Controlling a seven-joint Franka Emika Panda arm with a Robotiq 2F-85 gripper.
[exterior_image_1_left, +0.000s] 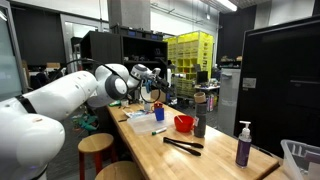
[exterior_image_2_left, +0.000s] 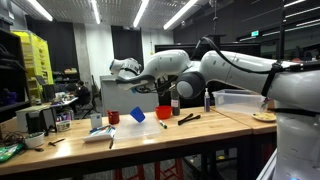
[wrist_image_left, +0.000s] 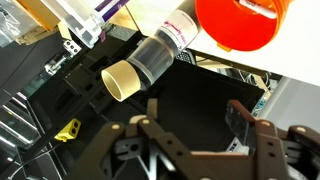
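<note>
A blue cup (exterior_image_2_left: 138, 115) stands out in exterior view 2, tilted, above or at the pale sheet on the table; whether it touches is hard to tell. In exterior view 1 the blue cup (exterior_image_1_left: 159, 114) shows below the end of the arm. My gripper is open in the wrist view, fingers apart with nothing between them. A red bowl (exterior_image_1_left: 184, 123) sits on the table nearby, and a red cup (exterior_image_2_left: 113, 117) stands farther along.
In the wrist view a clear bottle with a tan cap (wrist_image_left: 121, 80) and an orange-red round container (wrist_image_left: 240, 18) lie beyond the fingers. Black utensils (exterior_image_1_left: 182, 147), a dark bottle (exterior_image_1_left: 200, 123) and a pump bottle (exterior_image_1_left: 243, 146) occupy the near table. Wood between them is bare.
</note>
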